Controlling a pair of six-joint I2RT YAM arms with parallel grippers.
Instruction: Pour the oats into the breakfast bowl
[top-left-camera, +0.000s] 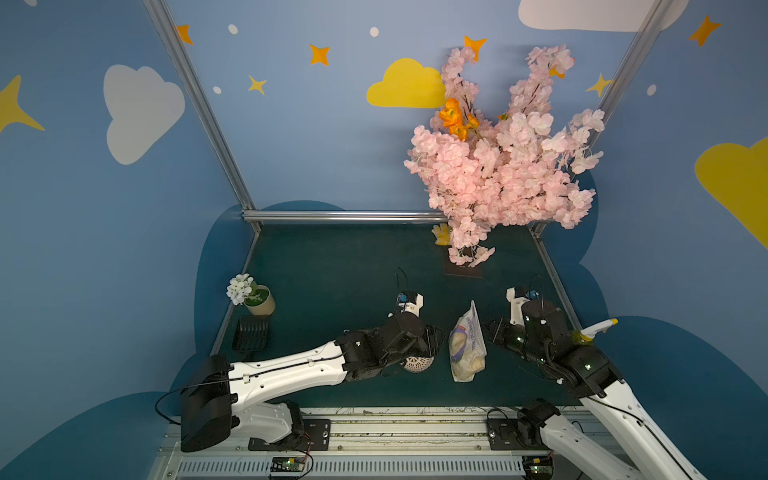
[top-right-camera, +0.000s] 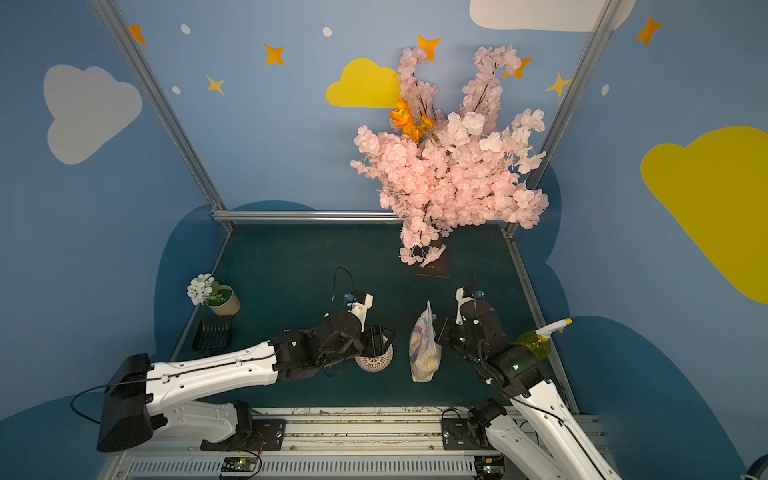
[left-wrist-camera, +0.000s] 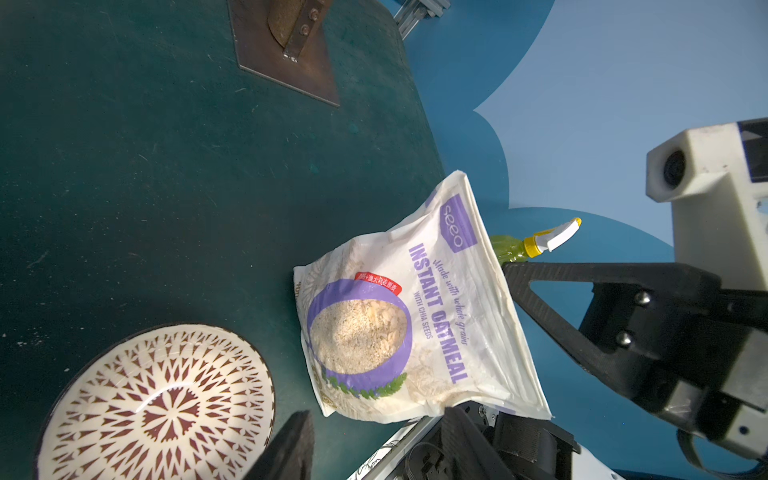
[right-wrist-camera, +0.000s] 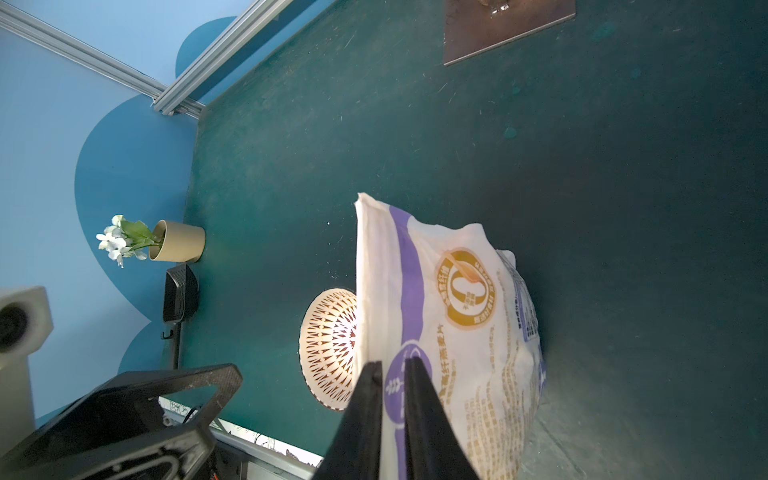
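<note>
The white and purple oatmeal bag (top-left-camera: 466, 345) stands upright on the table between my two grippers; its printed front shows in the left wrist view (left-wrist-camera: 424, 312). Left of it sits the patterned breakfast bowl (left-wrist-camera: 172, 408), its red-and-white inside bare, partly under my left arm in the top views. My left gripper is open on the bag's left side, clear of it, with nothing between its fingers. On the other side, my right gripper is shut and points at the bag (right-wrist-camera: 448, 320), apparently just short of it.
A spray bottle (top-right-camera: 537, 342) stands by the right edge behind the right arm. A flower pot (top-left-camera: 260, 301) and a black slotted utensil (top-left-camera: 250, 333) are at the far left. Pink blossoms on a metal base (top-left-camera: 462, 272) fill the back right. The back-left table is free.
</note>
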